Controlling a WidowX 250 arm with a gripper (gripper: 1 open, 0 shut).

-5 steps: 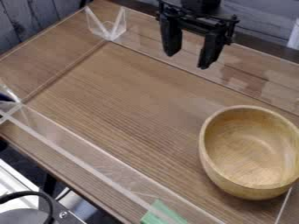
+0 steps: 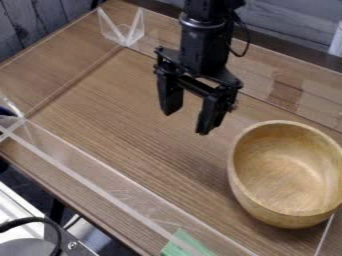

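The black gripper (image 2: 190, 105) hangs over the middle of the wooden table, left of and above a large light wooden bowl (image 2: 283, 174). Its two fingers stand wide apart, with nothing visible between them. The bowl is empty and upright at the right.
The wooden table (image 2: 107, 120) is bare across the left and middle. Clear tape or plastic lines the left and front edges. A green piece (image 2: 185, 244) lies at the bottom edge. A grey round object sits at the lower left corner, off the table.
The arm and open gripper have come down and toward the viewer, from the back of the table to its middle, nearer the bowl.
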